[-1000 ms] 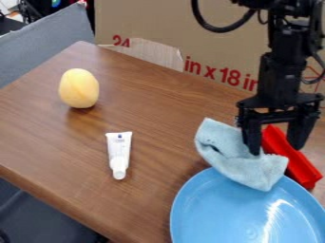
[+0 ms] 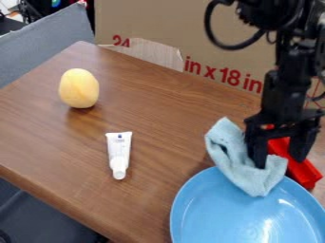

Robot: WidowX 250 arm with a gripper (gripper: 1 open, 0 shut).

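Observation:
My black gripper (image 2: 278, 150) is open, its fingers down at a light blue cloth (image 2: 235, 163) at the right of the view. The cloth rests against a red object (image 2: 305, 172) and reaches over the back rim of a blue plate (image 2: 245, 225). Whether the fingertips touch the cloth is hard to tell.
A yellow egg-shaped object (image 2: 79, 87) and a white tube (image 2: 120, 153) lie on the left of the wooden table (image 2: 152, 104). A cardboard box (image 2: 165, 24) stands behind. The middle of the table is clear.
The arm has shifted slightly about the cloth, moving a little lower in the view since about a second ago. The cloth's upper edge has shifted slightly.

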